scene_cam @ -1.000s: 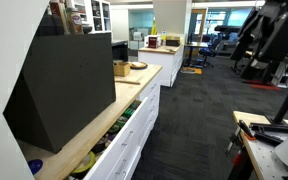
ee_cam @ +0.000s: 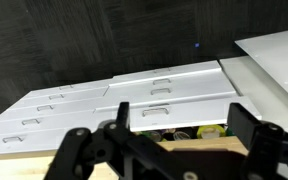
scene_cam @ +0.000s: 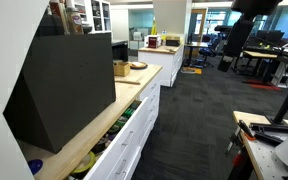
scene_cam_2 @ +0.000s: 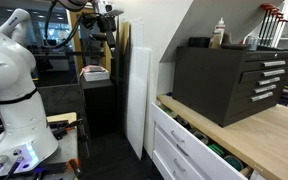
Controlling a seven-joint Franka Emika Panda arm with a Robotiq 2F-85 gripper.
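In the wrist view my gripper is open, with its black fingers (ee_cam: 76, 150) wide apart and nothing held between them. It points down from high above the white drawer cabinet (ee_cam: 169, 92). One top drawer (scene_cam_2: 206, 147) stands pulled out, and small mixed items (scene_cam: 106, 142) show inside it. The first exterior view has the arm's dark end (scene_cam: 246, 38) raised at the upper right, well away from the drawer.
A black multi-drawer chest (scene_cam_2: 234, 85) sits on the wooden countertop (scene_cam_2: 249, 128). Bottles (scene_cam_2: 219, 32) stand on top of the chest. Open dark floor (scene_cam: 184, 125) lies alongside the cabinet. A small wooden box (scene_cam: 121, 68) is farther along the counter.
The arm's end, at the upper right of the first exterior view, has come farther left. The drawer and countertop objects look unchanged.
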